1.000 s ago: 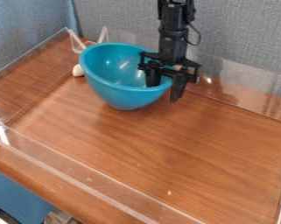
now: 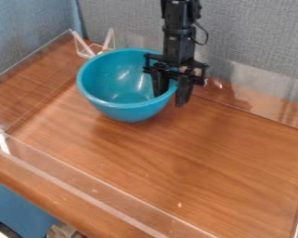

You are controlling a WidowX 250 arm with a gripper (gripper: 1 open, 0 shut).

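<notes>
A large turquoise bowl (image 2: 120,98) sits toward the back left of the wooden table, tilted slightly toward the viewer. My black gripper (image 2: 170,79) is at the bowl's right rim, shut on it, with part of the fingers inside the bowl and part outside. The exact grip at the fingertips is hard to make out.
A pale, wire-like object (image 2: 93,45) lies behind the bowl at the left. The wooden table (image 2: 207,167) is bare in front and to the right. A grey back wall and clear side edging bound it.
The bowl and my gripper have shifted slightly left and toward the viewer, and the bowl's left side sits lower.
</notes>
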